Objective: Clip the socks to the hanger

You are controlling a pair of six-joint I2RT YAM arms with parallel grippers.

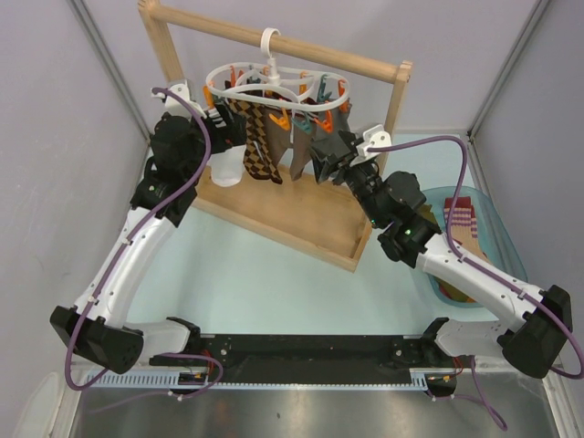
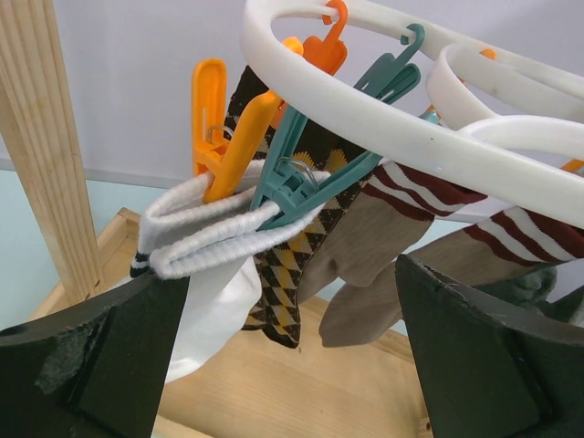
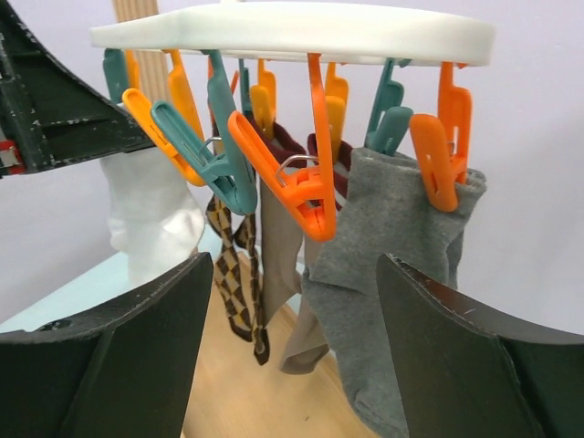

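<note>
The white oval hanger (image 1: 274, 99) hangs from the wooden rack, orange and teal clips round its ring. A white sock (image 2: 210, 246) hangs at the left, its cuff in an orange clip (image 2: 245, 151) and a teal clip (image 2: 290, 169). Beside it are an argyle sock (image 2: 315, 205), brown socks with striped cuffs (image 2: 392, 228) and grey socks (image 3: 388, 246). My left gripper (image 1: 228, 128) is open at the ring's left, the white sock between its spread fingers, not gripped. Facing the front clips, my right gripper (image 1: 330, 164) is part open; no object shows between its fingers.
The wooden rack's top bar (image 1: 356, 62) and posts frame the hanger. At the right, a blue basket (image 1: 500, 242) holds a sock with a striped cuff (image 1: 461, 224) and other cloth. Clear table lies in front of the rack.
</note>
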